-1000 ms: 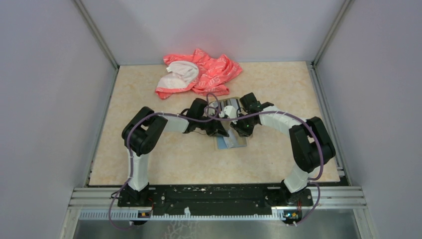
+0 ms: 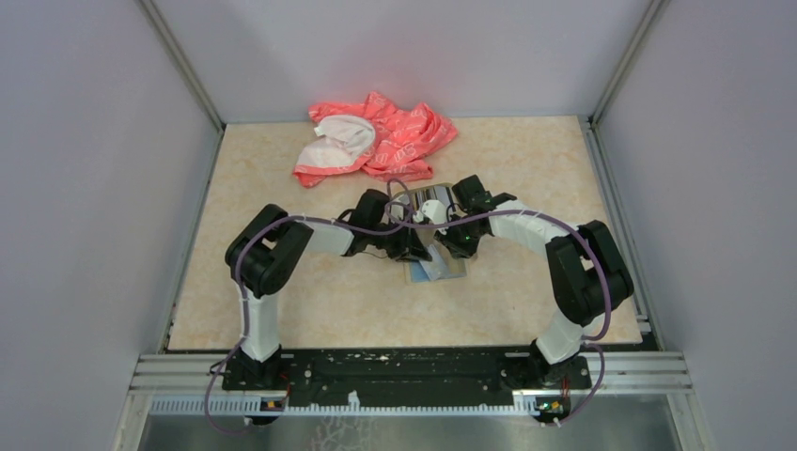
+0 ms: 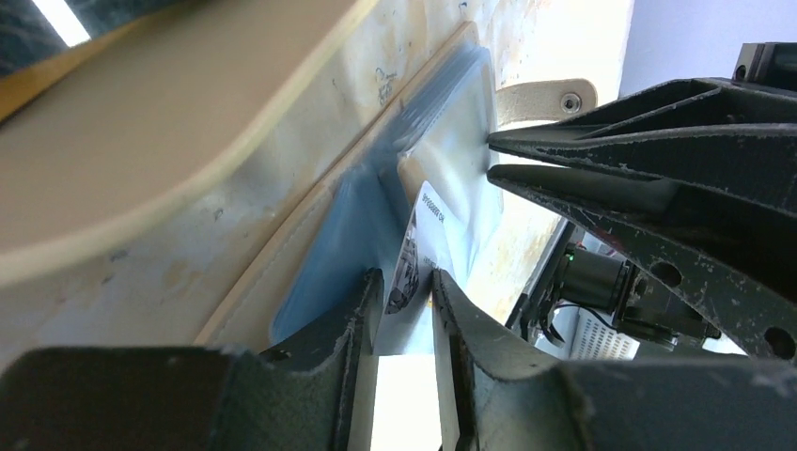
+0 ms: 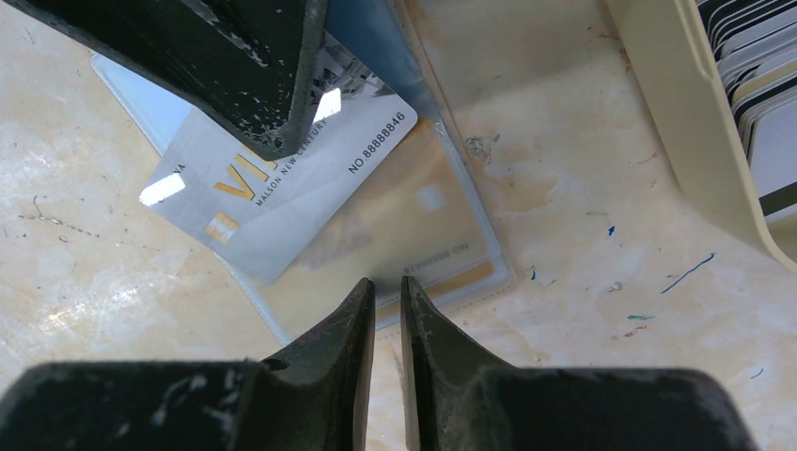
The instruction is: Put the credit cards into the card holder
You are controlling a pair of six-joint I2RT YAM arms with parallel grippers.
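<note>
A silver card (image 4: 310,178) lies aslant over the clear sleeves of the open card holder (image 4: 414,216). One end of this card (image 3: 428,230) shows between the fingers of my left gripper, which stands open around it. Seen from the right wrist, a dark left finger (image 4: 254,94) covers part of the card. My right gripper is open by a narrow gap over the sleeve's lower edge, with no card visible between its fingers. From above, both grippers meet close together over the holder (image 2: 455,267), hiding much of it.
A tan box (image 4: 686,103) with a row of cards inside stands close behind the holder. The holder's snap strap (image 3: 540,101) lies near my right fingertips. Crumpled red cloth (image 2: 404,136) rests at the back; the table's front is clear.
My left arm has shifted slightly left and toward the front. The card on the holder looks more tilted than before. My right arm stays in nearly the same place.
</note>
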